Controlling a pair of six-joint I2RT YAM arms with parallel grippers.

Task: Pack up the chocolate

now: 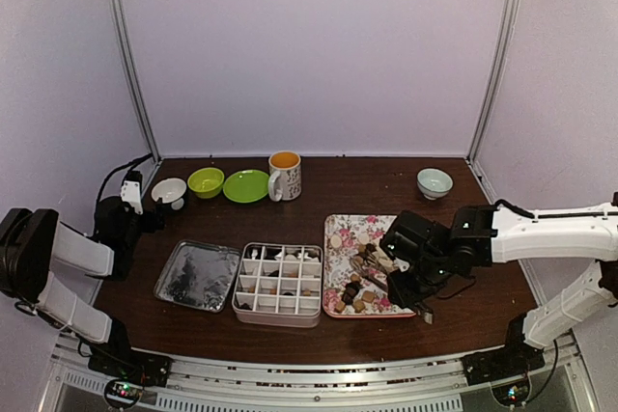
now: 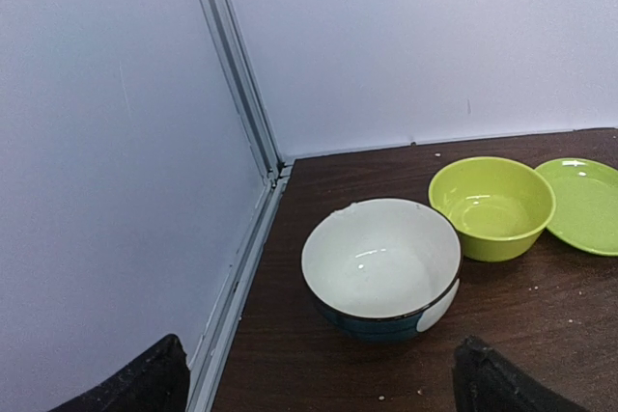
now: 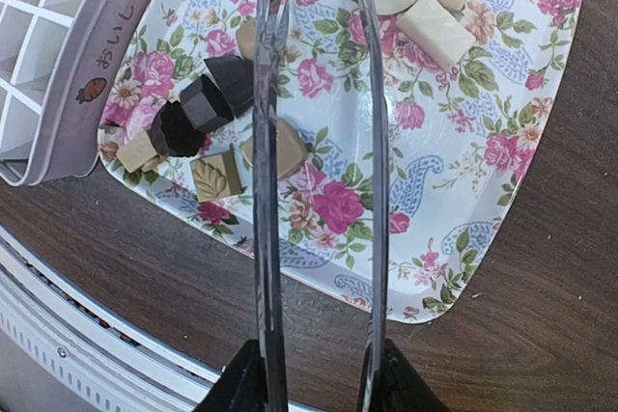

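A floral tray (image 1: 340, 258) holds dark, tan and white chocolates, among them a dark piece (image 3: 205, 103) and a white bar (image 3: 435, 31). A divided pink box (image 1: 275, 306) with some pieces in its compartments stands beside it. My right gripper hangs low over the tray, holding a pair of metal tongs that reach among the chocolates near the upper edge of the right wrist view; whether a piece is between the tongs' tips is unclear. My left gripper (image 1: 154, 209) is open and empty at the far left, facing a white bowl (image 2: 381, 258).
A metal tray (image 1: 196, 277) lies left of the box. Along the back are a lime bowl (image 1: 206, 181), a green plate (image 1: 246, 186), a mug (image 1: 287, 178) and a pale bowl (image 1: 435, 182). The table's middle back is clear.
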